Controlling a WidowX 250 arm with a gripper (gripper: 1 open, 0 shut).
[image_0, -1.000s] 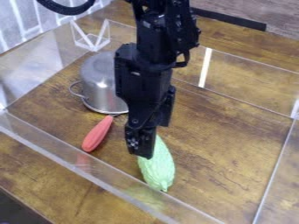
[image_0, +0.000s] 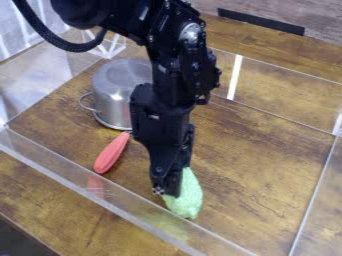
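The black arm fills the upper middle of the view, its gripper (image_0: 168, 182) pointing down over the upper end of a pale green elongated object (image_0: 185, 203) lying on the wooden surface. The fingertips are dark and overlap, so their opening is hard to tell. A red elongated object (image_0: 112, 152) lies to the left of the gripper. A silver pot (image_0: 118, 90) with a wire handle stands behind at the left, partly hidden by the arm.
A clear plastic wall (image_0: 80, 185) runs diagonally across the front. The wooden floor (image_0: 267, 150) to the right is bare, with pale strips along it.
The gripper has moved lower toward the green object and now covers more of its upper end. The other objects look unchanged.
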